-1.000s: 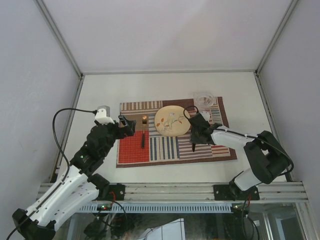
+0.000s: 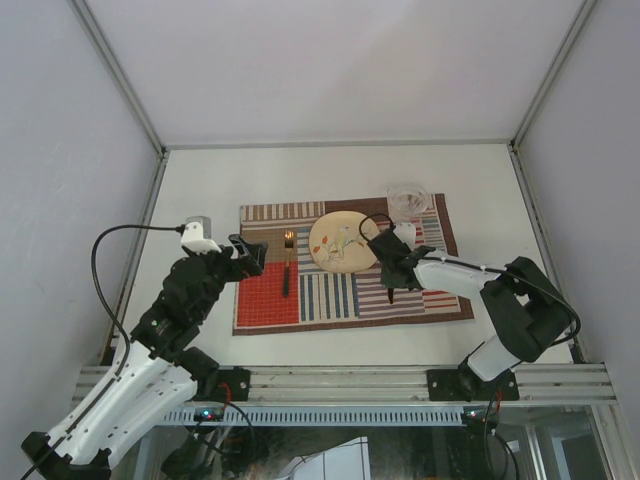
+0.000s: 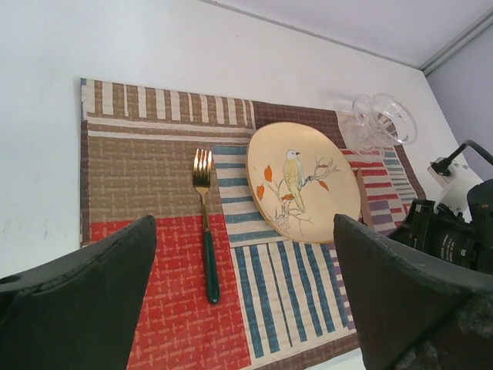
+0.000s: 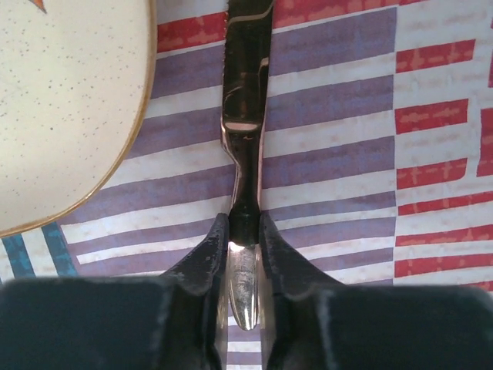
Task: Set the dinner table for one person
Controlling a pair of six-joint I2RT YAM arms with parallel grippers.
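A round plate [image 2: 342, 240] with a bird picture [image 3: 294, 178] lies on the striped placemat [image 2: 270, 310]. Left of it is a fork [image 3: 208, 254], tines away from me. Right of the plate, a knife [image 4: 247, 69] lies across the stripes; my right gripper is down on it with its fingertips at either side of the handle, seemingly touching it. My left gripper [image 2: 250, 250] hovers open over the placemat's left side, empty. A clear glass [image 2: 407, 200] stands at the placemat's back right.
Bare white table [image 2: 200, 180] surrounds the placemat. The right arm covers much of the placemat's right side in the top view. Walls with metal rails enclose the table at back and sides.
My left gripper has shifted slightly left and the arm's upper part moved a little. The right gripper and knife have shifted very slightly to the right.
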